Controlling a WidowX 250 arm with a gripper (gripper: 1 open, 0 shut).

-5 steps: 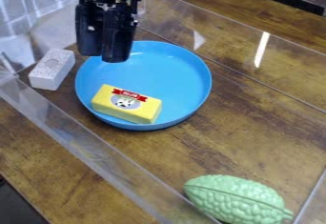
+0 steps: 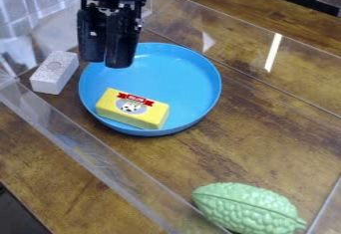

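Note:
A black gripper hangs at the top left, above the back left of a blue plate and over its rim. Whether its fingers are open or shut is hard to tell from this angle. A yellow box with a red label and white picture lies on the front part of the plate, below and apart from the gripper.
A pale white block lies left of the plate. A green ridged object sits at the front right. Clear panels stand along the front left and back. The wooden surface right of the plate is bare.
The gripper has shifted very slightly; the plate, box and other objects have not moved.

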